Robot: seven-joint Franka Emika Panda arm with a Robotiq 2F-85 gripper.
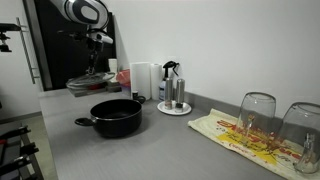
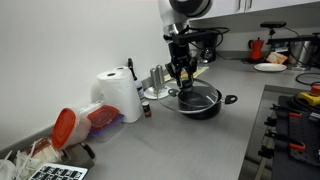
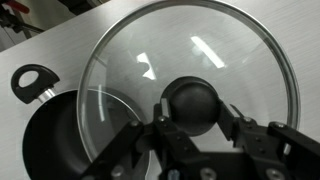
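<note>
A clear glass lid (image 3: 135, 70) with a metal rim and a round black knob (image 3: 193, 100) hangs from my gripper, which is shut on the knob. In exterior view 1 the lid (image 1: 86, 83) is held above the table, behind and left of the black pot (image 1: 118, 118). The pot stands uncovered on the table. From the wrist, the lid overlaps part of the pot (image 3: 58, 140), whose handle (image 3: 35, 84) shows at left. Exterior view 2 has the tilted-looking lid (image 2: 192, 99) in front of the pot (image 2: 213, 107), hiding part of it.
Bottles stand on a white plate (image 1: 174, 109) by the wall. Two upturned glasses (image 1: 256, 113) rest on a patterned cloth (image 1: 222, 127) at right. A paper towel roll (image 2: 116, 98) stands along the wall. The table front is clear.
</note>
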